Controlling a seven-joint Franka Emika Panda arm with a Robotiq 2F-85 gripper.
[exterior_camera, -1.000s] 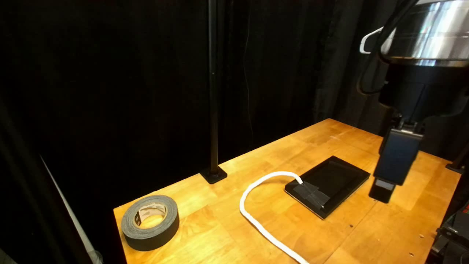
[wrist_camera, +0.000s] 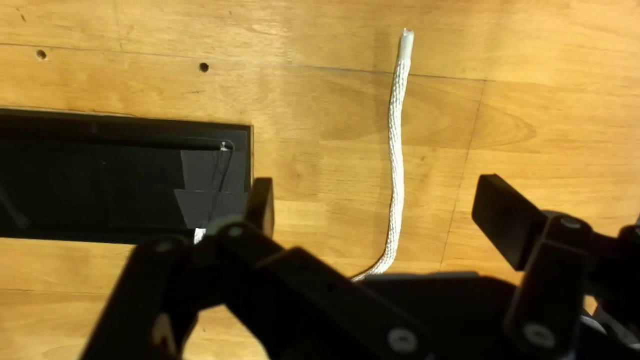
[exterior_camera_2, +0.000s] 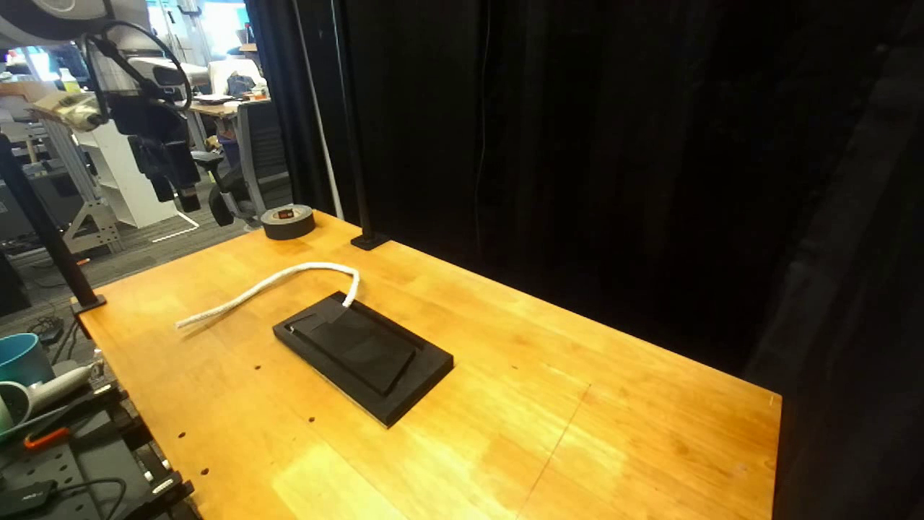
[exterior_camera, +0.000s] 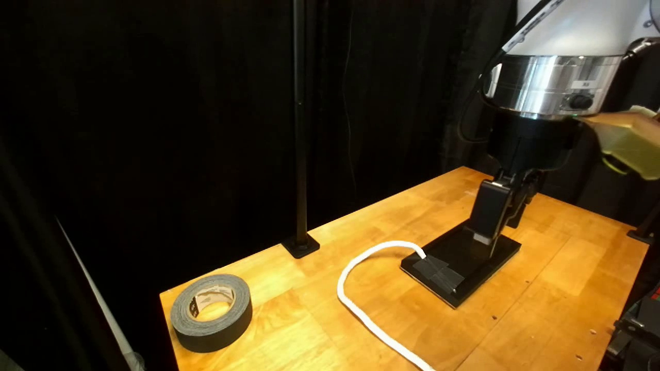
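A white rope [exterior_camera: 357, 308] curves across the wooden table. One end is taped to a flat black panel [exterior_camera: 467, 250]; the free end points away from it. In the wrist view the rope [wrist_camera: 396, 144] runs lengthwise below the gap of my gripper, and its lower bend passes behind the gripper body. My gripper stands open, its fingers [wrist_camera: 260, 207] wide apart and nothing held. From the second exterior view, the gripper [exterior_camera_2: 206, 208] hangs well above the tabletop, and the rope [exterior_camera_2: 260, 287] lies flat beneath, left of the black panel [exterior_camera_2: 372, 347].
A roll of dark tape [exterior_camera: 212, 312] sits at the table corner. A black post [exterior_camera: 300, 244] rises at the table's back edge, before dark curtains. A wide bare stretch of table [exterior_camera_2: 598, 433] lies right of the panel in the second exterior view.
In exterior view 1 my gripper has shifted left and up, and turned so that its fingers show from another side. Rope, panel and tape have stayed put.
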